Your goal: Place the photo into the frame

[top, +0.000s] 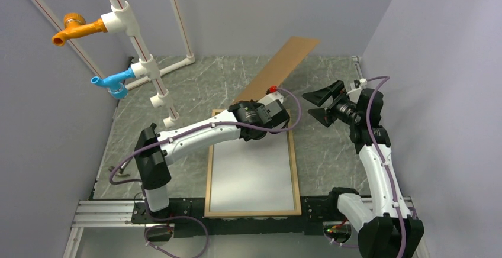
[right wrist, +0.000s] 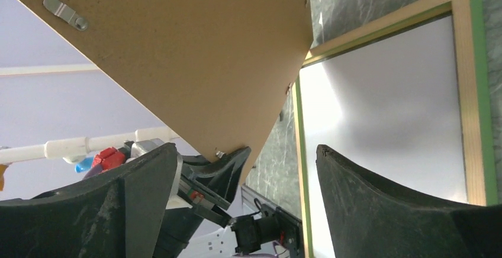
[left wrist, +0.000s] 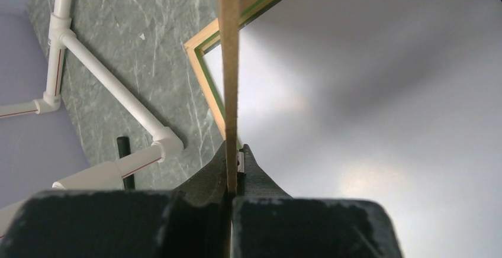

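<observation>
A brown backing board (top: 281, 65) with small metal clips hangs steeply tilted over the far end of the frame. My left gripper is shut on this board, whose thin edge runs straight up between the fingers in the left wrist view. From the right, the board's broad brown face (right wrist: 207, 51) fills the upper left. The wooden picture frame (top: 296, 178) lies flat with a white sheet (top: 254, 175) inside it; I cannot tell whether that is the photo. My right gripper (top: 317, 105) stands open right of the board, apart from it, with nothing between its fingers.
White pipes (top: 160, 86) with an orange tap (top: 77, 28) and a blue tap (top: 112, 83) stand at the left. A dark-handled tool (left wrist: 124, 160) lies beyond the pipe. The grey tabletop (top: 322, 157) right of the frame is clear.
</observation>
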